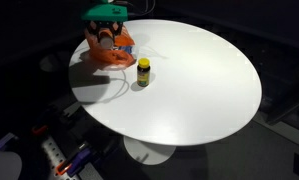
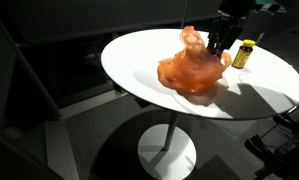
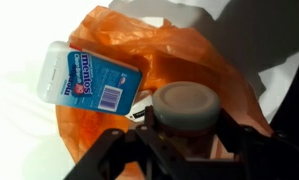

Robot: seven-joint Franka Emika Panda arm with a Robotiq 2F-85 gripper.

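Observation:
In the wrist view a round, pale grey-white cap (image 3: pixel 186 106) sits between the fingers of my gripper, which is shut on this capped item; its body is mostly hidden. Around and beneath it spreads a crumpled orange bag (image 3: pixel 154 45). A blue-and-white Mentos container (image 3: pixel 87 78) lies against the bag, beside the cap. From the first exterior view, my gripper is over the bag (image 1: pixel 110 59) at the table's left side. The second exterior view shows the bag (image 2: pixel 192 72) bunched up next to the dark fingers.
A dark bottle with a yellow lid (image 1: pixel 143 72) stands upright on the round white table (image 1: pixel 204 75), apart from the bag. The rest of the tabletop is clear. Dark floor lies beyond the table's edge.

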